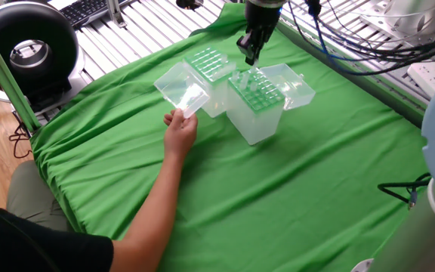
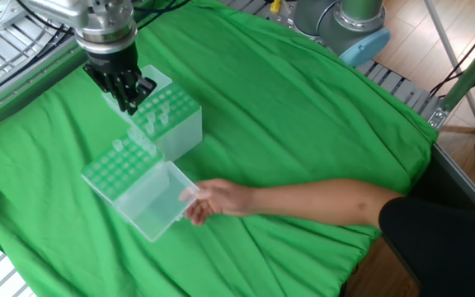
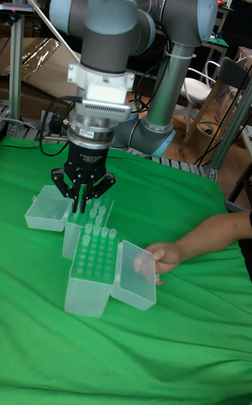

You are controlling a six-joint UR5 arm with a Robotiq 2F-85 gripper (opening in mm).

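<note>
My black gripper (image 3: 80, 208) points down over the rear tube box, its two fingers close together and nothing visible between them. This box (image 1: 253, 125) is frosted plastic, with a green grid top (image 2: 171, 111) and several clear tubes standing at one side. Its lid (image 3: 48, 210) hangs open on the side away from the person. Close against it is a second similar box (image 3: 87, 296), also holding several tubes (image 3: 104, 233). A person's hand (image 1: 180, 132) grips that box's open lid (image 2: 157, 203). Whether my fingertips touch any tube cannot be seen.
A green cloth (image 1: 278, 204) covers the table, with wide clear areas around the boxes. The person's forearm (image 2: 320, 205) reaches across one side. Dark cables (image 1: 368, 60) run along the back edge near the robot's base.
</note>
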